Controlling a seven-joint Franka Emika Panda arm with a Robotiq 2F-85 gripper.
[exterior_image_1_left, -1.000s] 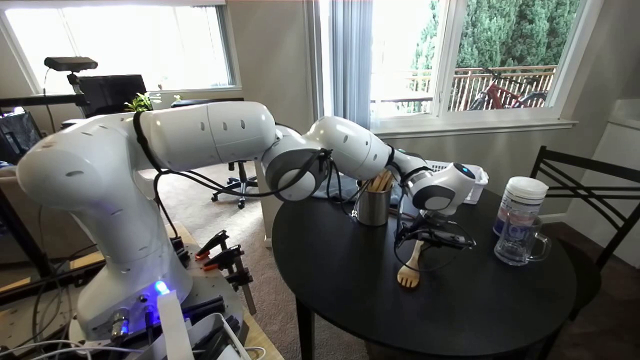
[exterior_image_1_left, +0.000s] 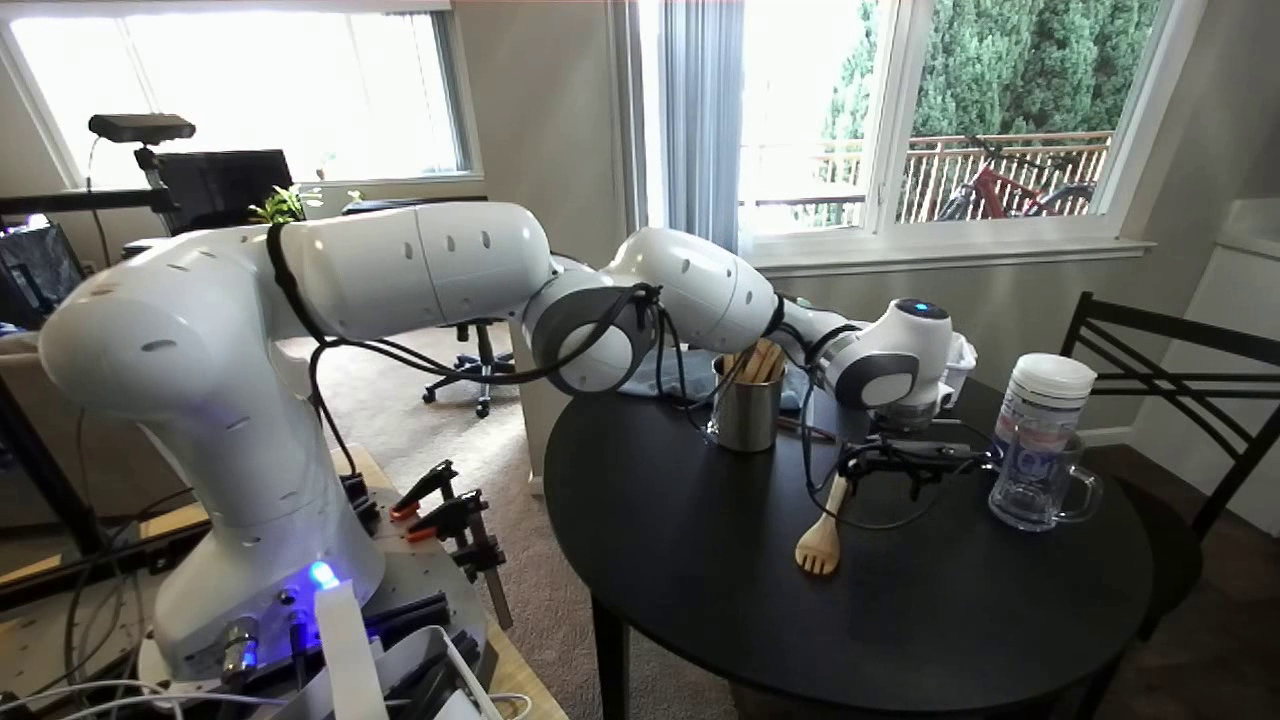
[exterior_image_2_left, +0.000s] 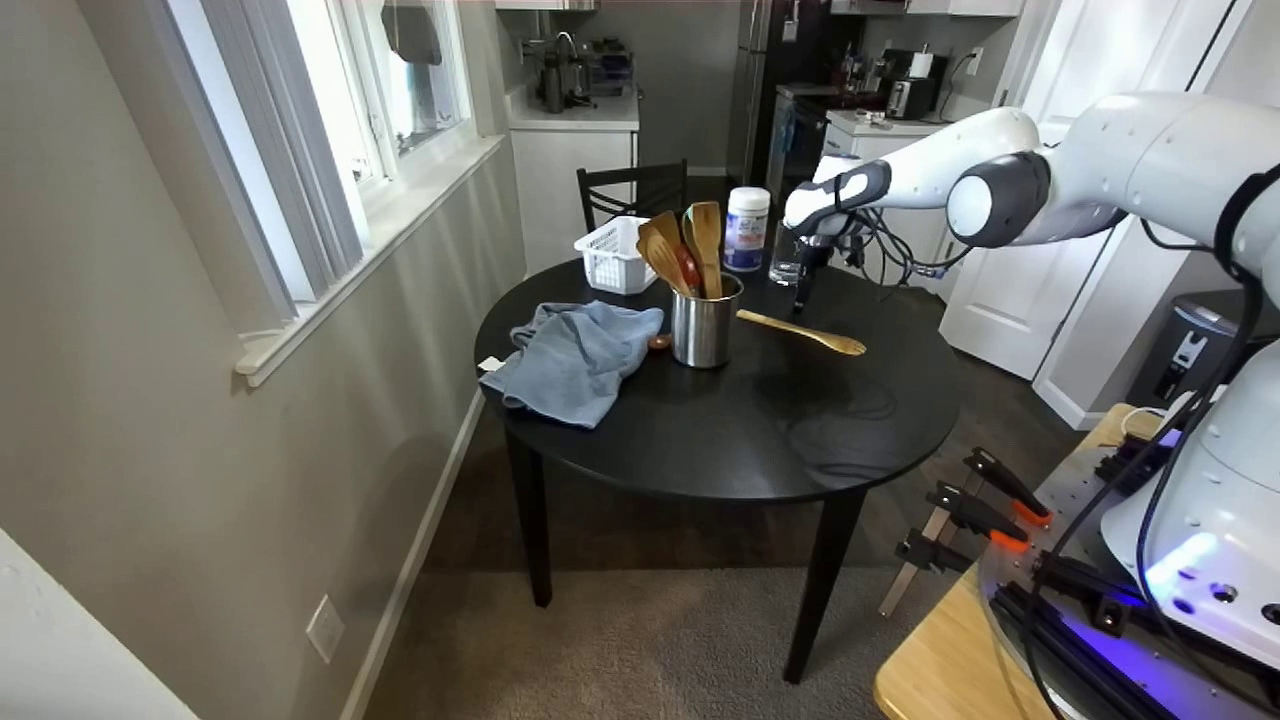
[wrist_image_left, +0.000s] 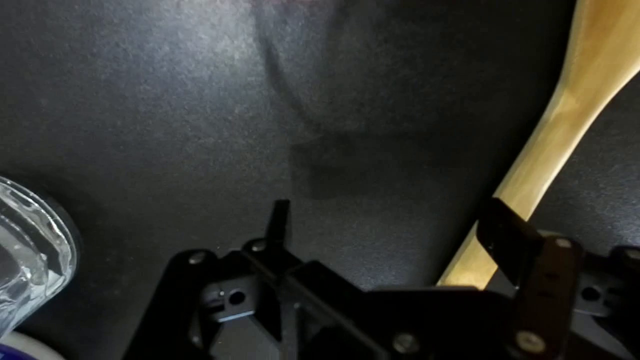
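My gripper stands open above the black table, with tabletop and part of a wooden utensil's handle showing between its fingers. In the wrist view, its right finger (wrist_image_left: 507, 237) overlaps the handle of a wooden fork-ended utensil (wrist_image_left: 543, 147); whether they touch cannot be told. That utensil (exterior_image_1_left: 819, 544) lies flat on the table, tines toward the front in exterior view 1. A clear glass mug (exterior_image_1_left: 1029, 486) stands to the gripper's right there, and its rim (wrist_image_left: 63, 240) shows at the left of the wrist view. From exterior view 2, the gripper (exterior_image_2_left: 803, 300) partly hides the mug.
Behind the mug is a white-lidded canister (exterior_image_2_left: 746, 228). A steel holder (exterior_image_2_left: 701, 332) full of wooden utensils stands near a blue-grey cloth (exterior_image_2_left: 576, 360) and a white basket (exterior_image_2_left: 617, 257). The table's front part (exterior_image_1_left: 912, 636) is clear.
In exterior view 1, my gripper has moved right, toward the mug, and slightly up; the hand has become more upright. The utensil and mug have stayed put.
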